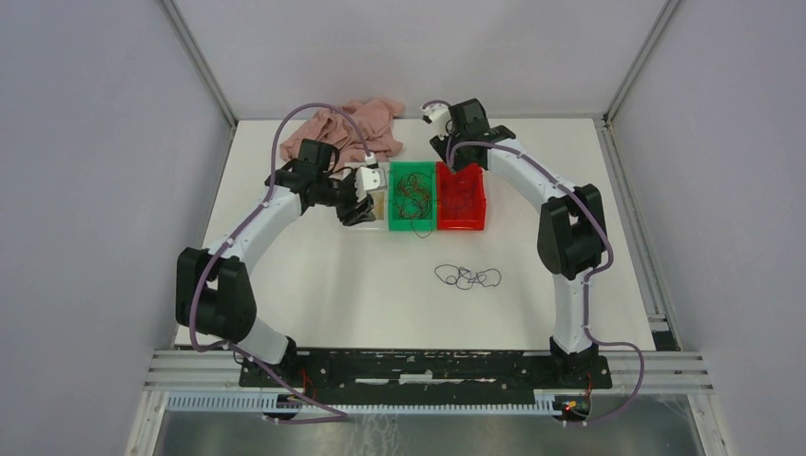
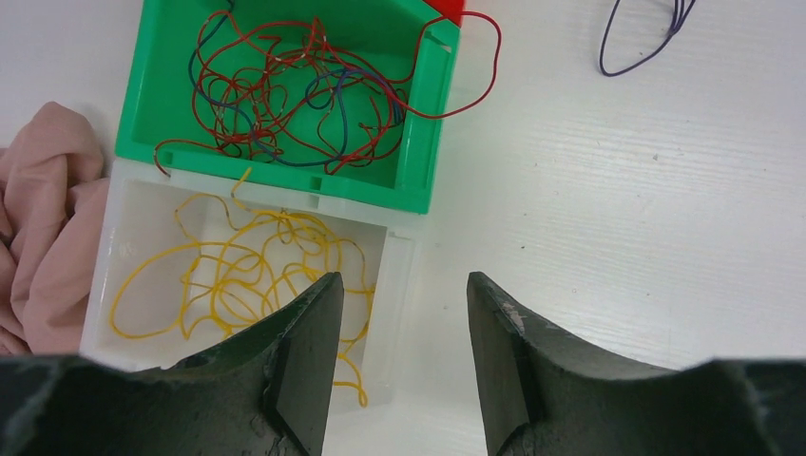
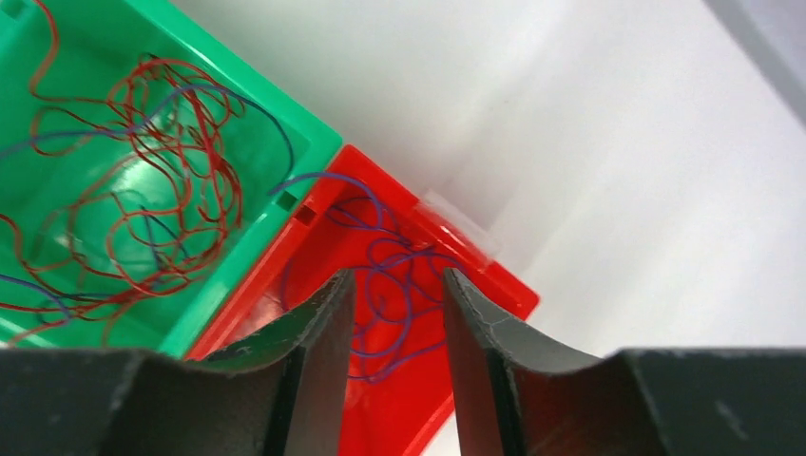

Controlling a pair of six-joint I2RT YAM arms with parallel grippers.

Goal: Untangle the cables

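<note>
A blue/purple cable (image 3: 407, 318) lies loosely coiled in the red bin (image 3: 493, 286). One strand of it arches over the shared wall into the green bin (image 3: 309, 133), where blue lengths run among the tangled red cable (image 2: 276, 85). A loop of the red cable hangs over the green bin's front edge. Yellow cable (image 2: 228, 269) fills the white bin (image 2: 389, 313). My left gripper stands open above the white bin's front side, nothing between its fingers. Over the red bin, my right gripper is open too, with no cable gripped.
Another dark purple cable (image 1: 468, 276) lies on the bare table in front of the bins. A pink cloth (image 1: 352, 128) is bunched behind the white bin. The table front (image 1: 380, 304) is otherwise clear.
</note>
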